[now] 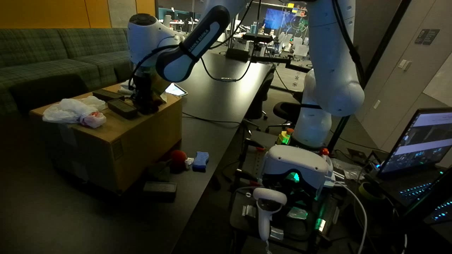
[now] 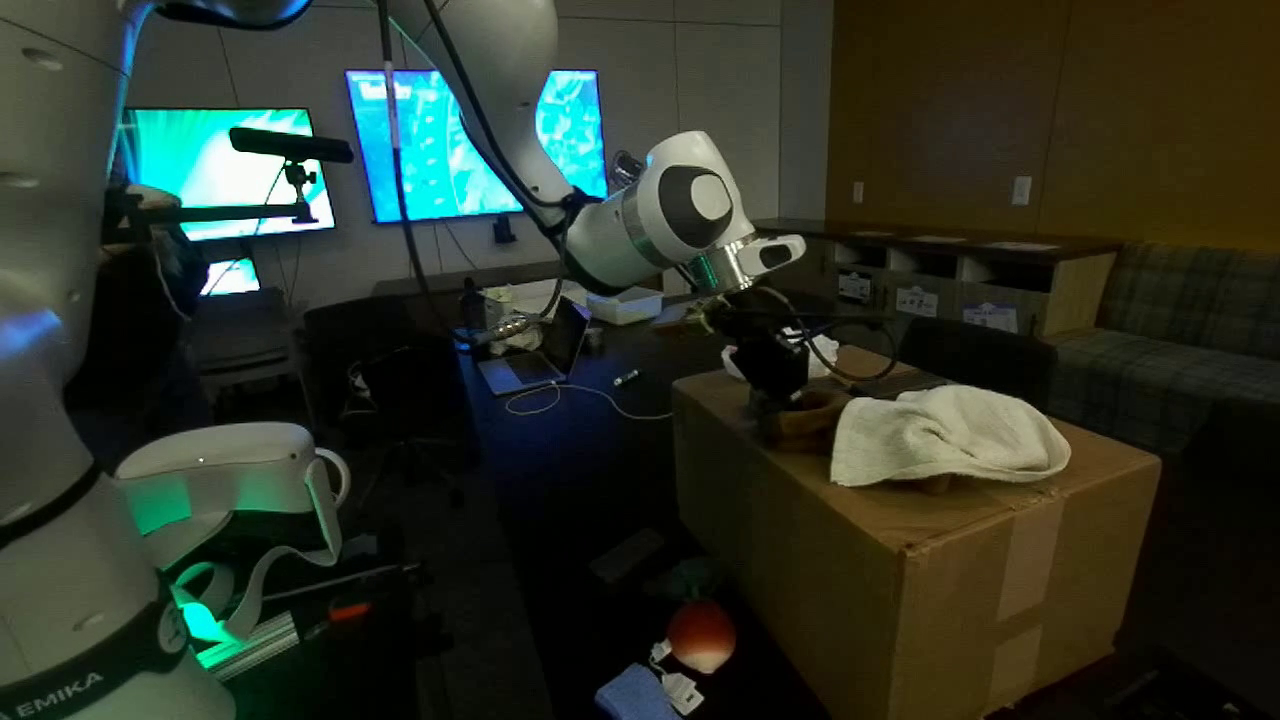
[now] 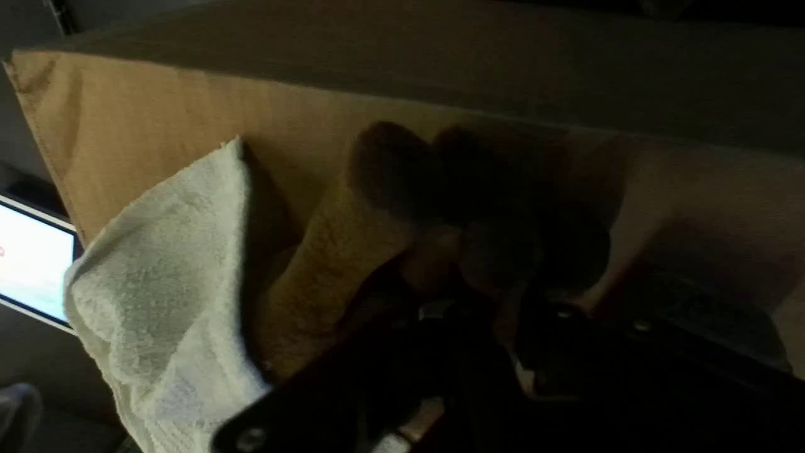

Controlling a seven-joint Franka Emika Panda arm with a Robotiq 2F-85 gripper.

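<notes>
A brown plush toy [image 3: 324, 272] lies on the cardboard box [image 2: 786, 528], partly hidden under a white cloth [image 3: 170, 302]. In exterior view 2 the toy [image 2: 801, 422] shows just below my gripper [image 2: 768, 390], with the cloth [image 2: 948, 434] draped beside it. My gripper [image 1: 146, 109] is low over the box top near its table-side edge in exterior view 1. In the wrist view my dark gripper appears shut on part of the brown toy; deep shadow hides the exact contact.
Two dark, flat objects [image 1: 122, 108] and a crumpled white plastic bag [image 1: 75, 112] share the box top. On the table below are a red ball-shaped item [image 1: 178, 159], a blue sponge [image 1: 201, 161] and a dark block [image 1: 159, 189]. A tablet [image 1: 174, 89] lies behind the box.
</notes>
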